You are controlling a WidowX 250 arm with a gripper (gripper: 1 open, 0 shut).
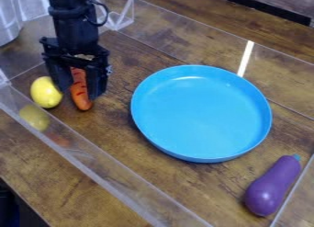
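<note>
My black gripper [76, 61] hangs at the upper left, low over an orange carrot [83, 96] lying on the wooden table. Its fingers partly cover the carrot's upper part; whether they hold it or are open I cannot tell. A yellow lemon-like object [46, 91] lies just left of the carrot. A large blue plate [201, 111] fills the middle right, empty. A purple eggplant [271, 185] lies at the lower right.
A clear plastic wall runs diagonally along the lower left, close to the lemon. A white object [7, 15] sits in the top left corner. Bare table [135, 185] surrounds the plate.
</note>
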